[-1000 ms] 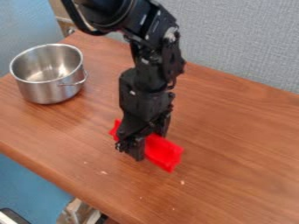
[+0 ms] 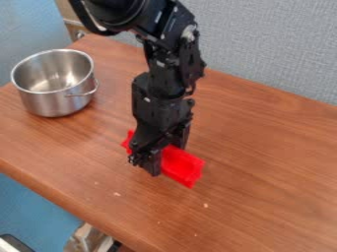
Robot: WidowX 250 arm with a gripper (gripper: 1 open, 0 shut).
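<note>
My black gripper (image 2: 156,156) reaches down to the middle of the table and is shut on a red block (image 2: 182,167). The block lies at a slant at tabletop level, with one end showing behind the fingers on the left and the longer end out to the lower right. Its middle is hidden by the gripper.
A steel pot (image 2: 53,89) stands at the back left of the wooden table. The right side of the table is clear. The table's front left edge borders a blue area, and a grey wall rises behind.
The gripper and red block have shifted very slightly up and left in the view; otherwise little differs.
</note>
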